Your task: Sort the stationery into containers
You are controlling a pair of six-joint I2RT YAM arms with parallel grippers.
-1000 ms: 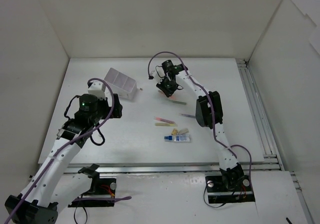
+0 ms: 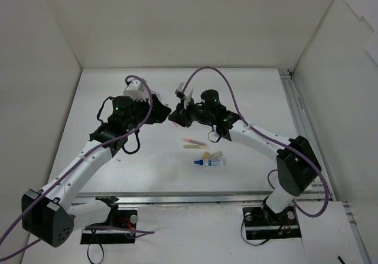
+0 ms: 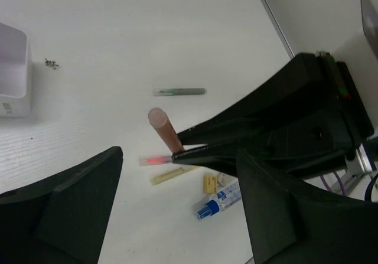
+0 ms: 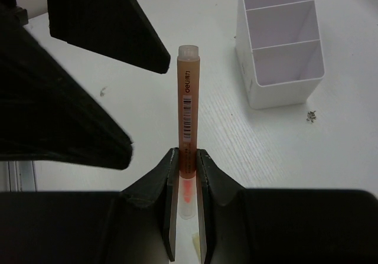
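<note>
My right gripper is shut on an upright pink pen, which also shows in the left wrist view [image 3: 165,128]. My left gripper has its fingers apart near that pen's position, nothing between them; in the top view it faces the right one closely. A white divided container [image 4: 286,87] stands behind, mostly hidden from above by the left arm. On the table lie a green pen [image 3: 180,91], a pink-red pen [image 3: 155,160], a yellow pen [image 3: 174,174], yellow blocks [image 3: 210,184] and a blue-capped bottle [image 2: 209,162].
The white table [image 2: 130,169] is clear at the front left. Walls enclose it at back and sides, with a metal rail [image 2: 292,110] along the right edge.
My right gripper has lifted the pen and swung left toward the middle. My left gripper has moved up and right to meet it, covering the container from above.
</note>
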